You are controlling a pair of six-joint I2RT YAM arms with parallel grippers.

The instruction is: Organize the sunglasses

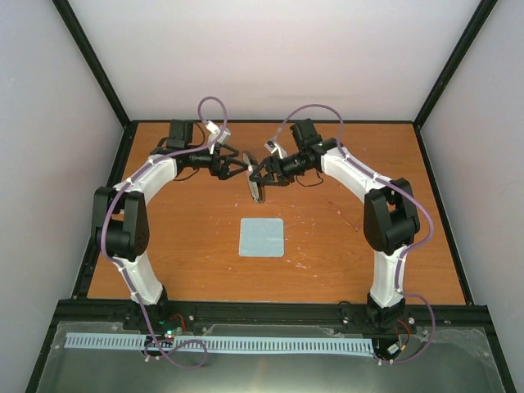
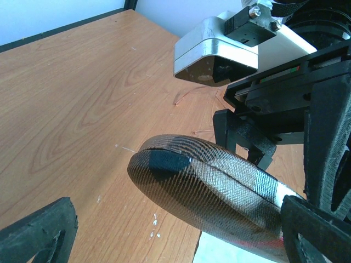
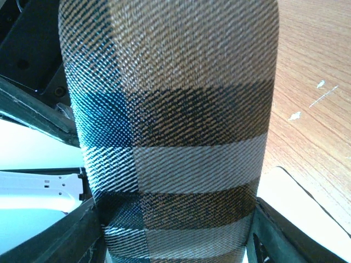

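A long plaid sunglasses case (image 1: 253, 185) is held upright-ish above the middle of the table by my right gripper (image 1: 264, 173), which is shut on it; in the right wrist view the plaid fabric (image 3: 175, 120) fills the centre. My left gripper (image 1: 237, 166) is open beside the case's left side; in the left wrist view the case (image 2: 203, 186) lies between and beyond its spread fingertips. Whether the left fingers touch it, I cannot tell. A light blue cloth (image 1: 261, 237) lies flat on the table below. Reddish, clear sunglasses are partly visible on the table at the right.
The wooden table (image 1: 172, 246) is mostly clear around the cloth, with small light scraps and marks. Both arms reach in toward the middle.
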